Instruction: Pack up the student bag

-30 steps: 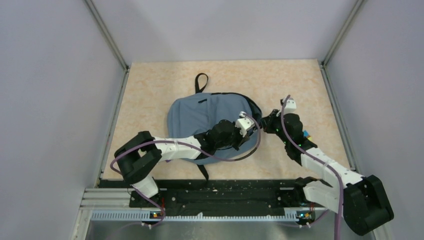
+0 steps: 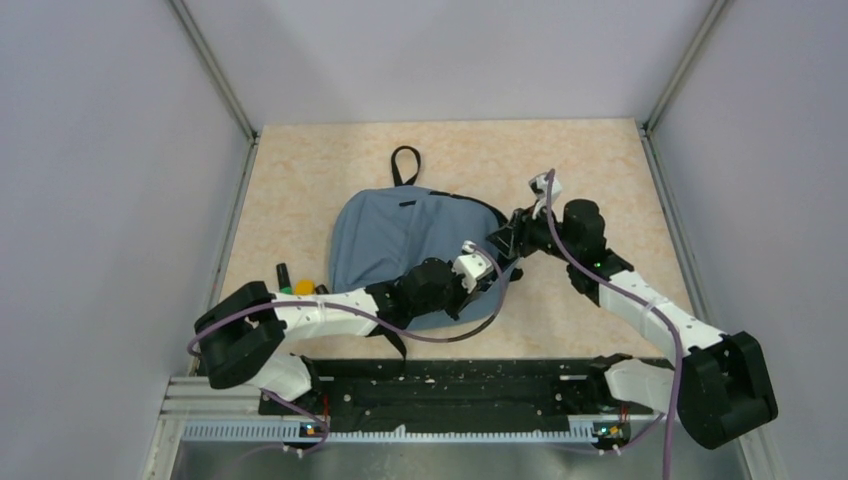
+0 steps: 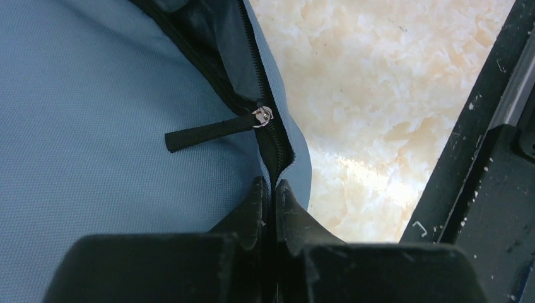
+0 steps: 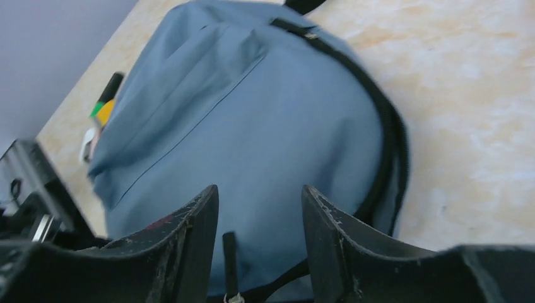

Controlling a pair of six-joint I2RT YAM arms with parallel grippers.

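The blue-grey bag point(image 2: 380, 235) lies flat on the table, its zippered mouth along the right side. In the left wrist view, my left gripper is shut on the bag's edge at the lower end of the opening. Just beyond its fingertips sit the metal slider and black zipper pull point(image 3: 211, 134), and the mouth gapes past them. My right gripper is open above the bag's right side, nothing held between its fingers. Low in the right wrist view, the zipper pull point(image 4: 229, 262) shows close to the left finger.
Left of the bag lie a dark marker with a green band point(image 2: 283, 277) and a yellow item point(image 2: 304, 287), partly hidden by the left arm. A black strap loop point(image 2: 405, 166) extends from the bag's far side. Bare table point(image 2: 570, 150) lies behind and right.
My right gripper came over the bag's edge. The left gripper slid slightly left and toward the front. Items left of the bag have come into view.
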